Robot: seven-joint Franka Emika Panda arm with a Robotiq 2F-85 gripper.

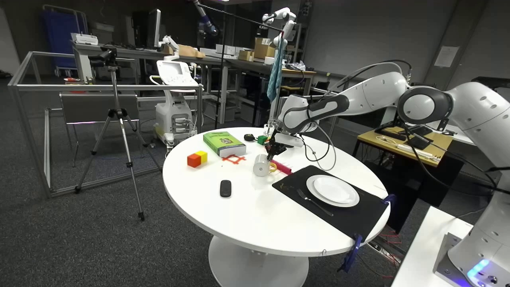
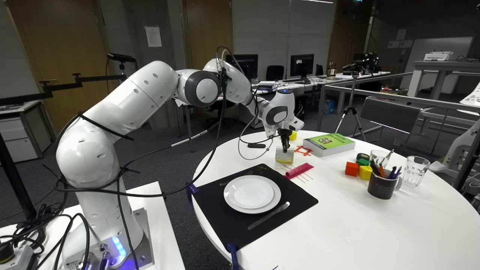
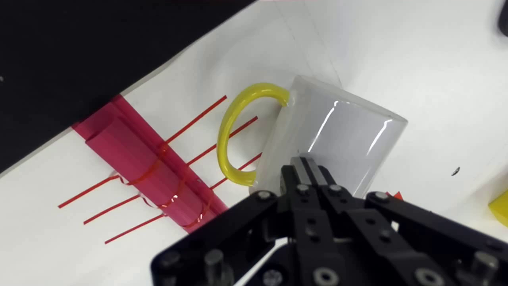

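Observation:
A white mug (image 3: 335, 133) with a yellow handle (image 3: 224, 138) lies on its side on the round white table. Its base faces exterior view 1, where the mug (image 1: 261, 165) is seen end-on. In exterior view 2 the mug (image 2: 284, 155) shows its yellow handle low on its near side. My gripper is shut, its fingertips overlapping the mug's body near the open end in the wrist view. Nothing shows between the fingers. Part of the mug is hidden behind them, and whether they touch it I cannot tell. From exterior view 2, the gripper (image 2: 285, 149) points downward at the mug.
A pink roll (image 3: 147, 167) with thin red sticks lies beside the handle. Close by is a black mat (image 2: 297, 198) bearing plates (image 2: 230, 198). A green book (image 1: 224, 143), red lattice (image 1: 234, 159), cubes (image 1: 194, 160) and black mouse-like object (image 1: 225, 188) lie around. The table's front is clear.

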